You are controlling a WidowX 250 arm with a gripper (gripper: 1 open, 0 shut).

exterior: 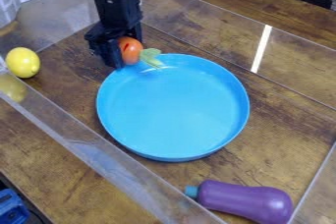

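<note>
The black gripper (116,47) reaches down from the top at the back left, shut on an orange carrot (130,49) with pale green leaves (151,58). The carrot is just beyond the far left rim of a round blue plate (171,143), its leaves reaching over that rim. The gripper partly hides the carrot.
A yellow lemon (23,62) lies at the left near the clear wall. A purple toy eggplant (247,200) lies at the front right. Clear low walls border the wooden surface (282,120). A blue object (8,208) shows at the bottom left corner.
</note>
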